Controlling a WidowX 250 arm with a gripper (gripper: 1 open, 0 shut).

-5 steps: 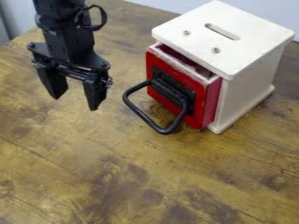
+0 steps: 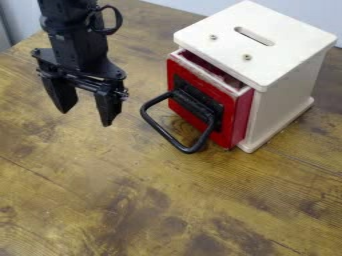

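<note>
My black gripper [image 2: 84,98] hangs at the upper left over the wooden table, its two fingers wide apart with nothing between them. To its right stands a white wooden box [image 2: 281,100] with a slot and screws in its top. The box has a red front door [image 2: 230,126], standing slightly out from the frame at the top. A black U-shaped handle [image 2: 171,136] juts from the door toward the lower left, a short way to the right of my gripper and apart from it.
The wooden table [image 2: 134,200] is clear across the front and lower left. A pale wall or edge shows at the back, behind the box and the arm.
</note>
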